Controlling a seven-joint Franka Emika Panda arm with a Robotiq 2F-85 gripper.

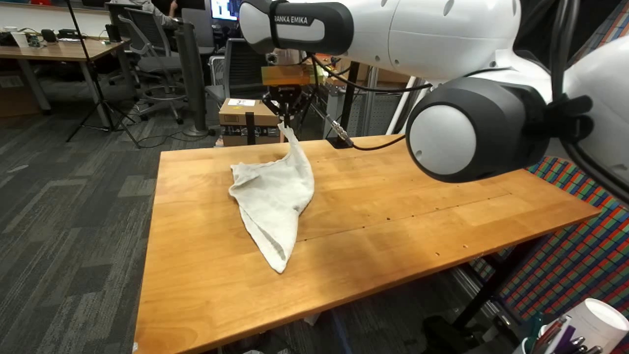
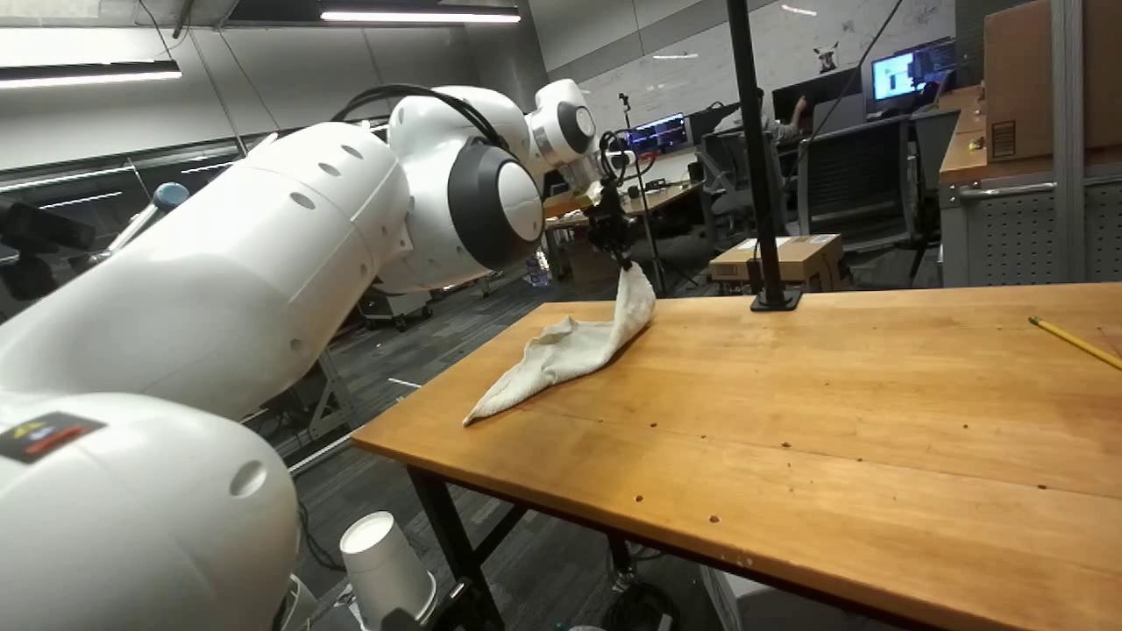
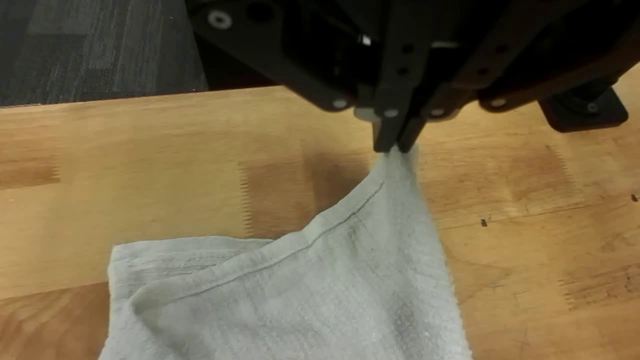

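A white cloth [image 1: 274, 194] lies partly on the wooden table, with one corner drawn upward off the surface. My gripper [image 1: 287, 120] is shut on that raised corner, above the table's far edge. In the wrist view, the cloth [image 3: 312, 288] narrows to a peak right at the tips of my gripper, with a hemmed edge running down to the left and a folded layer beneath. From the other side, the cloth [image 2: 573, 347] rises to my gripper [image 2: 625, 263], while its opposite end stays flat on the wood.
The wooden table [image 1: 377, 236] is clear to the right of the cloth. A black post [image 2: 765, 189] stands on the far edge, close to the raised corner. A yellow pencil [image 2: 1073, 342] rests on the table in the second exterior view. Cardboard boxes [image 1: 250, 115] stand beyond the table.
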